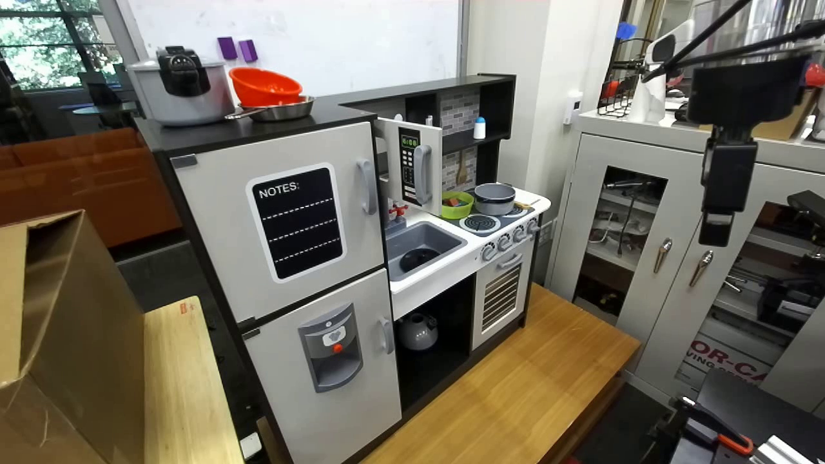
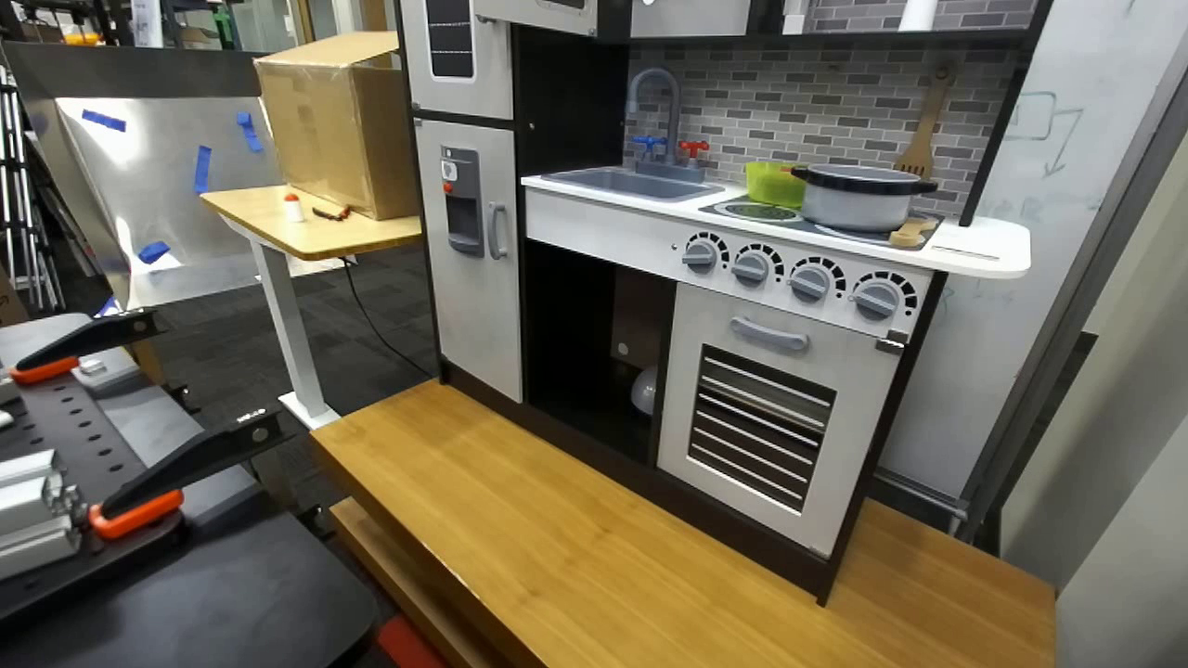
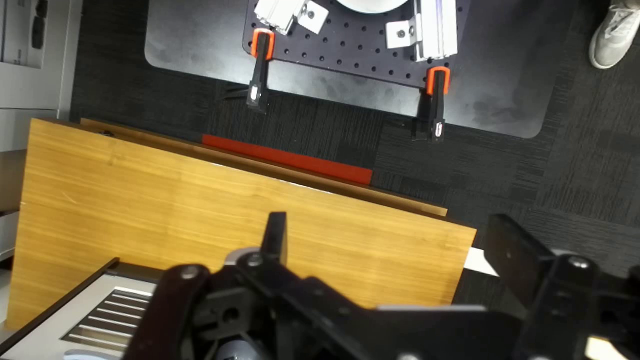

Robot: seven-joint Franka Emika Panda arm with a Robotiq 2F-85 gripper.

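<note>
My gripper stands open in the wrist view. Its two black fingers [image 3: 275,237] are wide apart, with only the wooden platform and floor visible far below between them. Exterior view 1 has the gripper [image 1: 716,231] hanging at the upper right, in front of the grey cabinet and away from the toy kitchen. The microwave door [image 1: 412,164] is swung open. On the stove are a grey pot [image 2: 863,200] and a green bowl [image 2: 773,185] with small items inside. A dark round item [image 1: 418,259] lies in the sink [image 1: 446,241].
An orange bowl [image 1: 264,86], a pan [image 1: 287,109] and a large pot [image 1: 182,91] sit on the fridge top. A kettle [image 1: 418,332] stands in the lower cubby. The wooden platform [image 2: 579,512] is bare. Clamps [image 3: 438,102] edge the dark table.
</note>
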